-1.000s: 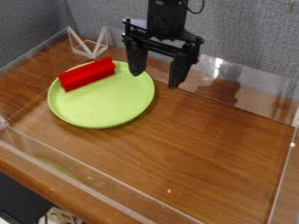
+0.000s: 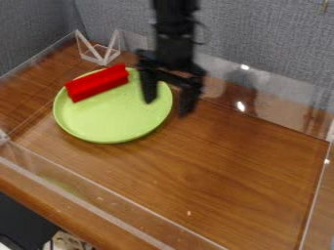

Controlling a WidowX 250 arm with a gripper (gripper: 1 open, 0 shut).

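Observation:
My gripper (image 2: pixel 169 93) hangs over the back right part of a green plate (image 2: pixel 111 117), open, though its dark fingers are blurred. A red block (image 2: pixel 97 84) lies on the back left of the plate, left of the gripper and apart from it.
A small white wire object (image 2: pixel 101 49) stands behind the plate near the back wall. The wooden table (image 2: pixel 222 186) is bare to the right and in front. A grey wall (image 2: pixel 280 39) runs along the back.
My gripper looks more blurred than before, its fingers appearing slightly shifted. The plate and red block have not visibly moved.

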